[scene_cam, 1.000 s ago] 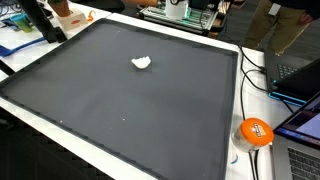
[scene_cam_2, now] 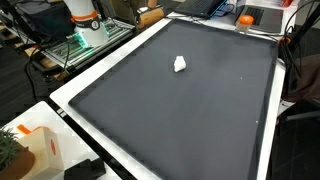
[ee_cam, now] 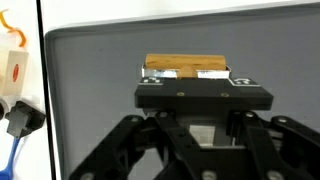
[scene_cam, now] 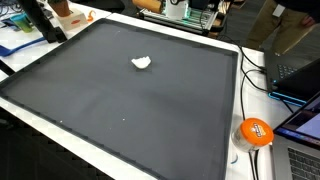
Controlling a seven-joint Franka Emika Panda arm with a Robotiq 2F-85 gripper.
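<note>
In the wrist view my gripper is shut, with a wood-coloured piece with white edges [ee_cam: 185, 64] showing at its fingers. A wide black bar [ee_cam: 205, 97] lies across in front of that piece, and I cannot tell whether it belongs to the gripper or to the held thing. A small white object [scene_cam: 141, 63] lies on the dark grey board [scene_cam: 120, 110], toward its back; exterior view 2 shows the same white object [scene_cam_2: 180, 63]. Both exterior views leave the gripper out of sight.
An orange-lidded jar [scene_cam: 253, 134] stands at the board's right edge, near laptops [scene_cam: 295, 80] and cables. Boxes and tools [scene_cam: 60, 20] crowd the back left. Most of the board is bare.
</note>
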